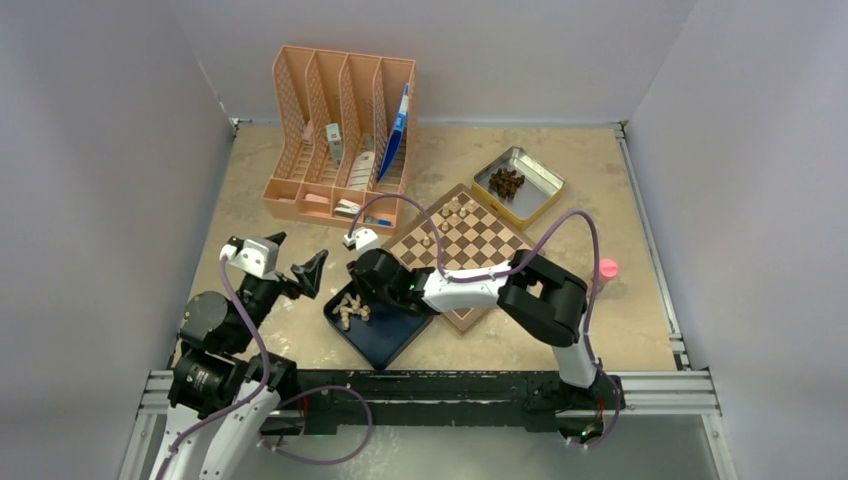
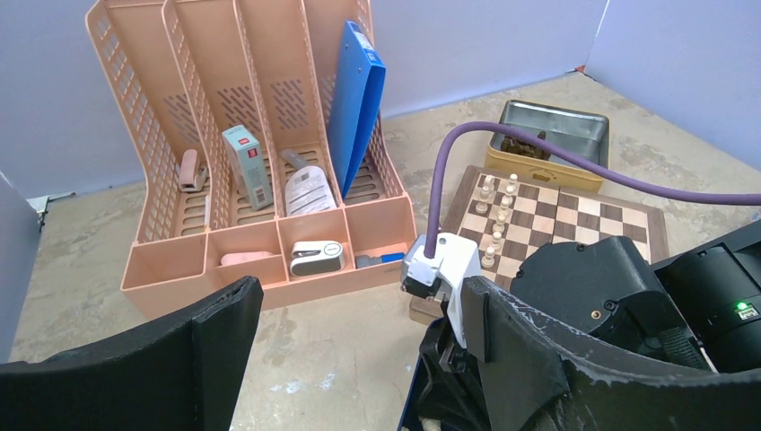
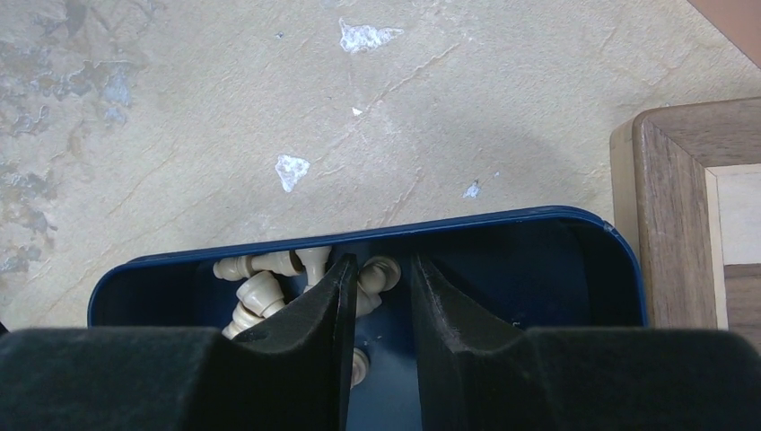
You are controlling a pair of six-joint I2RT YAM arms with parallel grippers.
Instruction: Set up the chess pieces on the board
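Note:
Light wooden chess pieces (image 3: 260, 294) lie in a heap in the dark blue tray (image 3: 502, 216). My right gripper reaches into that tray, its fingers parted around one pale piece (image 3: 380, 273); a gap shows between this piece and the right-hand finger. The chess board (image 1: 482, 243) stands beside the tray, partly covered by my right arm. Several pale pieces (image 2: 499, 224) stand upright along its far left side. Over the table to the left, my left gripper is wide open and empty.
Dark pieces (image 1: 507, 182) sit in a metal tin (image 1: 541, 178) behind the board. A peach organiser (image 1: 285, 197) with a blue folder (image 1: 396, 135) occupies the back left. A pink object (image 1: 608, 269) lies at the right. Bare table shows between the left gripper and the tray.

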